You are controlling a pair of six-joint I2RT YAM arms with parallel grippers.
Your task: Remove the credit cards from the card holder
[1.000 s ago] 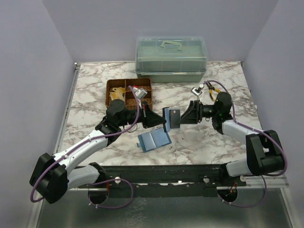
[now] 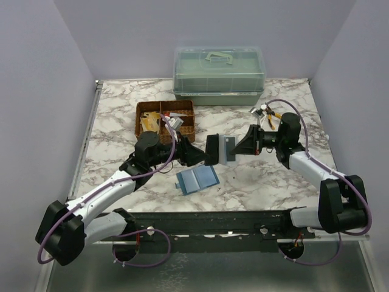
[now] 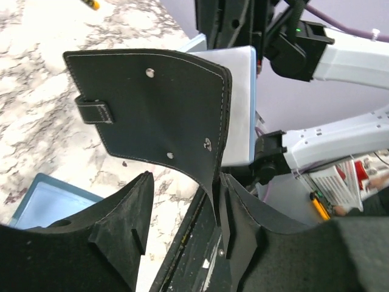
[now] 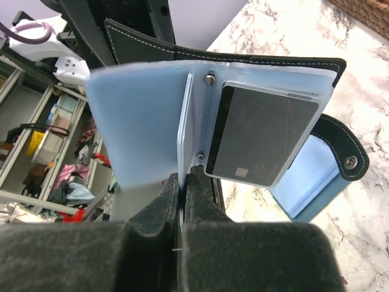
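Note:
The black card holder (image 2: 212,149) hangs upright between the grippers, its clear sleeves spread open. A dark card (image 4: 259,134) sits in a sleeve in the right wrist view. My right gripper is shut on the edge of a sleeve. My left gripper is part open at the lower edge of the black cover; whether it touches the cover is unclear. An open blue-sleeved holder (image 2: 197,179) lies on the marble below.
A wicker tray (image 2: 143,121) with compartments stands behind my left arm, a lidded green box (image 2: 219,76) at the back. Pliers (image 2: 271,121) lie at the right. The front right is clear.
My right gripper has moved slightly right and closed on a sleeve. The holder has opened wider, showing more of its black cover from above. The left arm has shifted slightly.

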